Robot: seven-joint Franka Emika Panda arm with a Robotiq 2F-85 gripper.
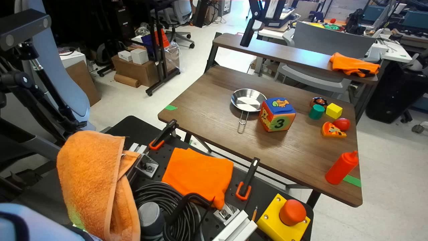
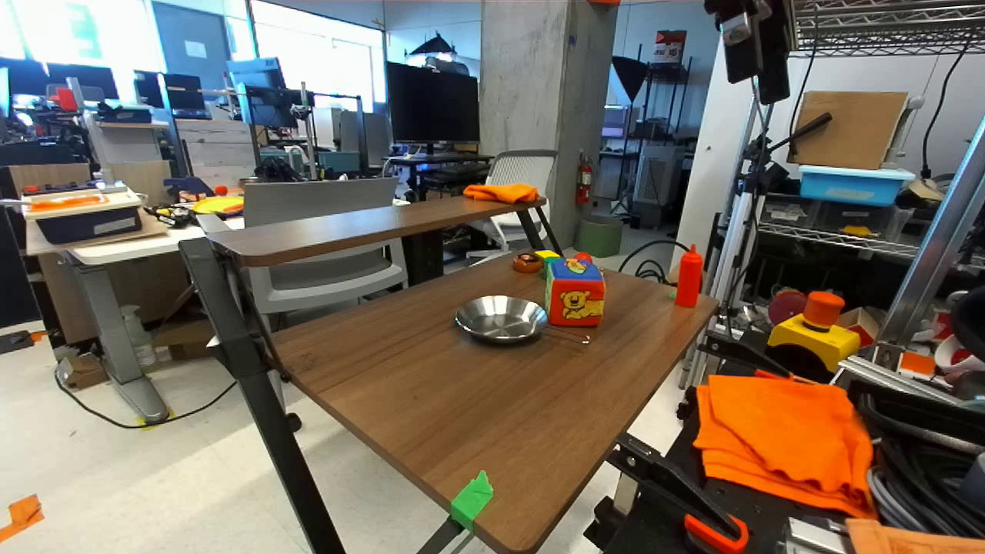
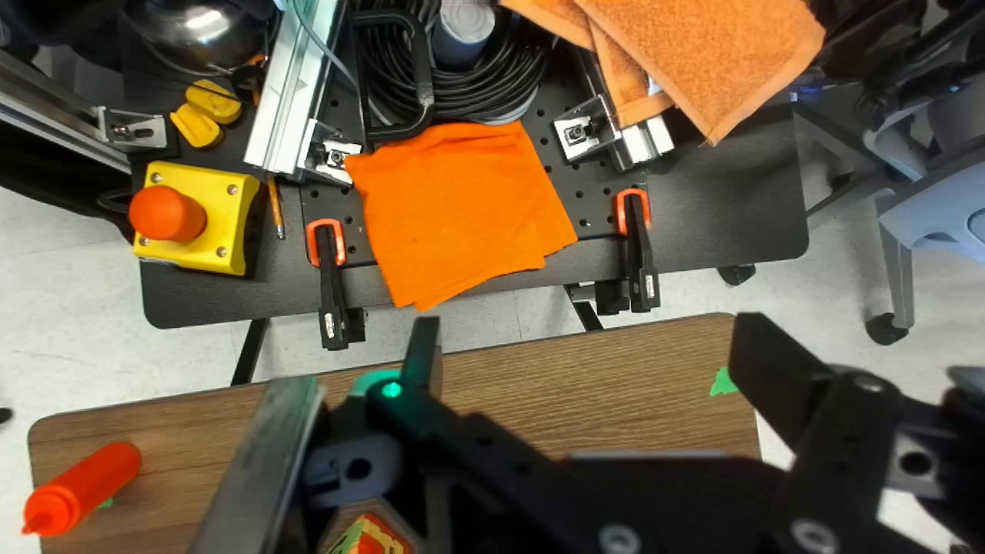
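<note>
My gripper stands open high above the table, its two dark fingers wide apart with nothing between them. Exterior view 1 shows a steel pan [image 1: 247,100] on the wooden table, its wire handle toward the near edge. Right beside it rests a colourful soft cube [image 1: 277,115]. To the right are a teal cylinder [image 1: 316,111], a yellow block [image 1: 333,110], a red ball-like item [image 1: 342,124], a toy pizza slice [image 1: 333,130] and a small brown-orange round item [image 1: 318,102]. A red squeeze bottle [image 1: 341,167] stands upright near the right corner.
Behind the table runs a raised shelf [image 1: 281,52] with an orange cloth [image 1: 353,65] at one end. In front, a black bench carries clamps, coiled cable, another orange cloth [image 1: 197,172] and a yellow box with a red button [image 1: 284,220]. The table's left part is clear.
</note>
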